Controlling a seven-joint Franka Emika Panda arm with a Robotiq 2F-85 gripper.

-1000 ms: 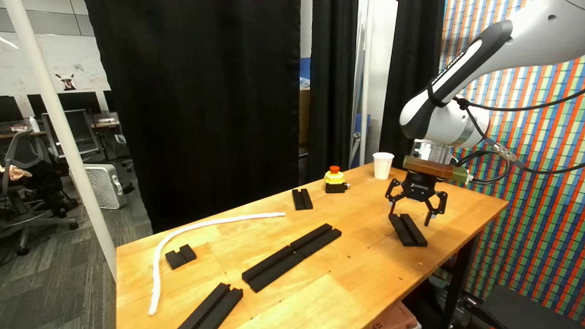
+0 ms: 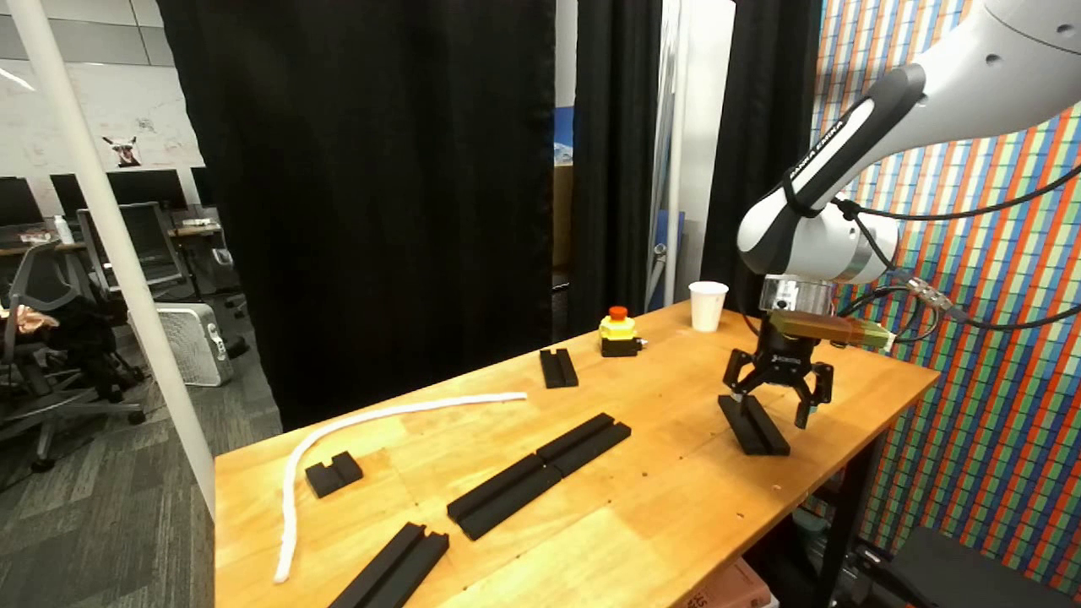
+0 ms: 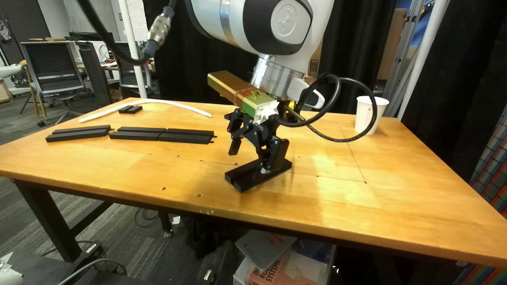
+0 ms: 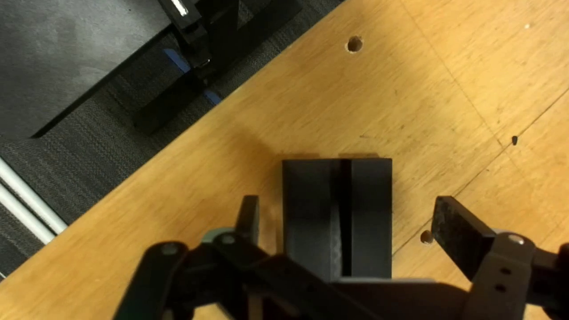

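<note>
A black grooved block [image 2: 755,426] lies flat near the table's right end, and the wrist view shows the far part of this block [image 4: 314,213] with its lengthwise slot. Over it stands my gripper [image 2: 775,401], open, with one finger to each side of the block in the wrist view and a gap on both sides. In exterior view 2 the gripper [image 3: 252,159] hides part of the block [image 3: 244,175]. The near end of the block is covered by the gripper's body in the wrist view.
Two joined grooved blocks [image 2: 539,475] lie mid-table, another long one [image 2: 390,569] at the front. A short block [image 2: 334,473], a white flexible strip [image 2: 405,409], a small block [image 2: 558,368], a red-topped button [image 2: 619,331] and a paper cup [image 2: 707,306] sit farther back.
My gripper has come down and slightly right in exterior view 1, so its fingers are now lower around the block. The block and other table items have not moved.
</note>
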